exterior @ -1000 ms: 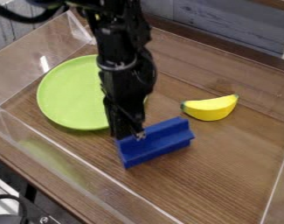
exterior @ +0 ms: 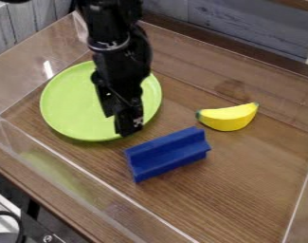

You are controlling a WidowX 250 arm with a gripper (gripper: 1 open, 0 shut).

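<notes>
My black gripper (exterior: 126,116) hangs over the green plate (exterior: 70,109), its fingers open above the plate's right part. I cannot see anything between the fingers. A blue block (exterior: 168,155) lies on the table to the right of and nearer than the plate. A yellow banana (exterior: 228,117) lies further right, behind the block.
The wooden table (exterior: 232,190) is clear at the front right and back. A clear plastic edge runs along the left and front. Wooden walls stand at the back, and a dark cable is at the bottom left.
My gripper has moved left and back, from over the blue block to over the green plate. The block, plate and banana have not moved.
</notes>
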